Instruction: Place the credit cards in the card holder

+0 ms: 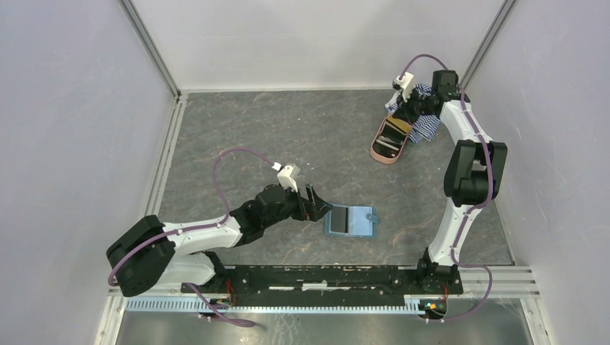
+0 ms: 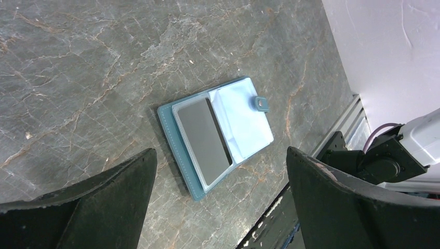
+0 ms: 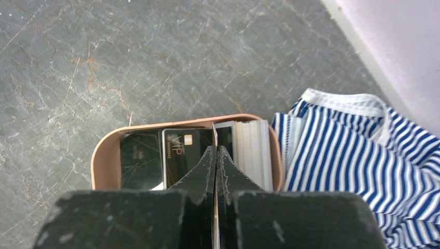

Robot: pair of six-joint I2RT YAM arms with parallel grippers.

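An open blue card holder (image 1: pixel 350 221) lies flat near the front of the table; the left wrist view shows its grey window pocket (image 2: pixel 205 140) and pale blue side. My left gripper (image 1: pixel 316 204) stands open just to its left, nothing between its fingers. At the back right, my right gripper is shut on a thin gold card (image 1: pixel 400 123), which appears edge-on between the fingertips in the right wrist view. It is over a pink-brown tray (image 3: pixel 101 165) holding a black VIP card (image 3: pixel 186 148) and other cards. How deep the gold card reaches is unclear.
A blue-and-white striped cloth (image 3: pixel 332 150) lies against the tray's right end. More pale card edges (image 3: pixel 253 150) stand in that end of the tray. The table's middle and left are clear; a white wall stands close behind the cloth.
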